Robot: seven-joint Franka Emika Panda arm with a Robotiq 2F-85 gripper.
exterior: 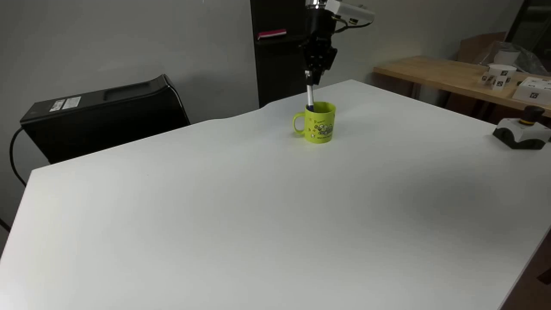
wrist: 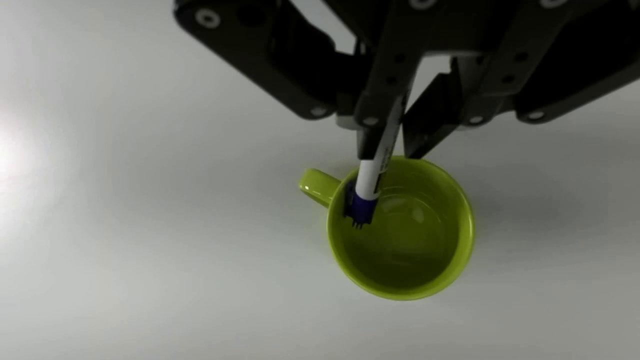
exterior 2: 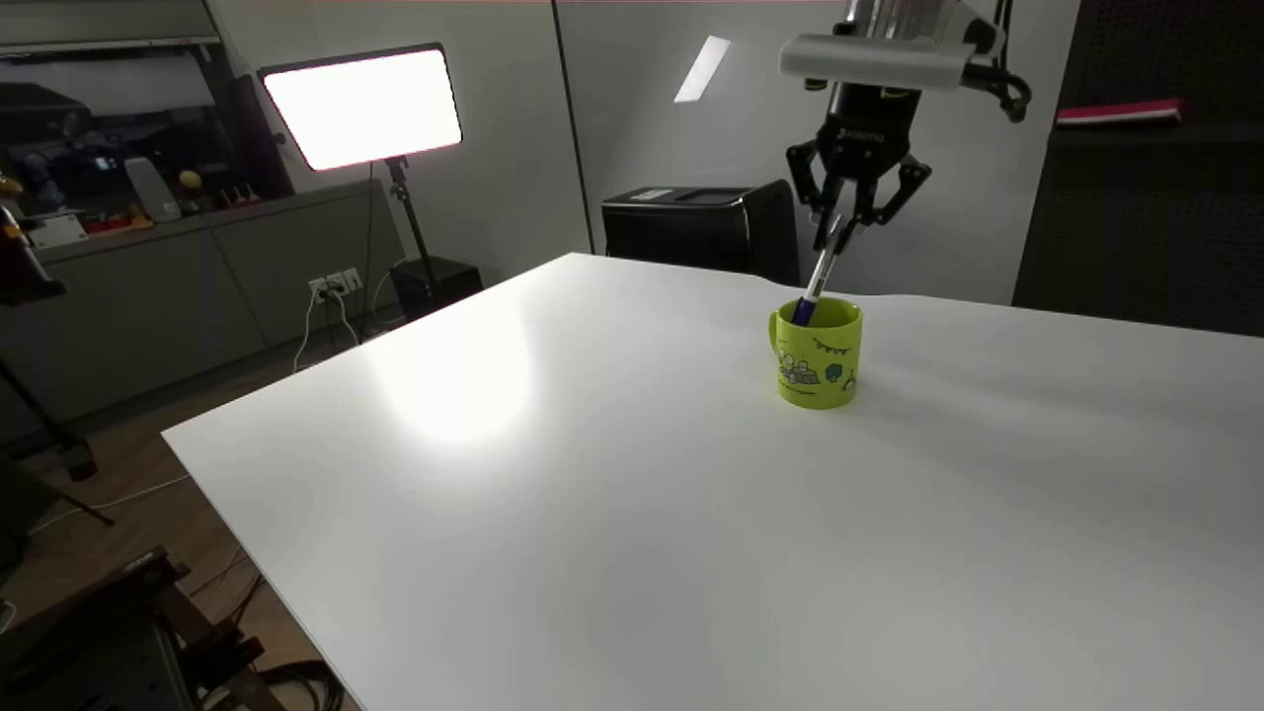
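A yellow-green mug [exterior: 320,127] with printed figures stands upright on the white table, its handle on the left in both exterior views. My gripper [exterior 2: 831,242] is above the mug, shut on a white marker [exterior 2: 818,282] with a dark blue end. The marker tilts slightly and its blue end points down. In the wrist view, that blue end [wrist: 363,209] is at the handle side of the mug's opening, and the mug [wrist: 414,246] looks otherwise empty. The upper part of the marker is hidden between the fingers.
The white table [exterior: 232,222] is bare around the mug. At its right edge sits a control box with a black knob [exterior: 522,129]. Behind the table are a black appliance [exterior: 103,111] and, at the right, a wooden table [exterior: 428,72].
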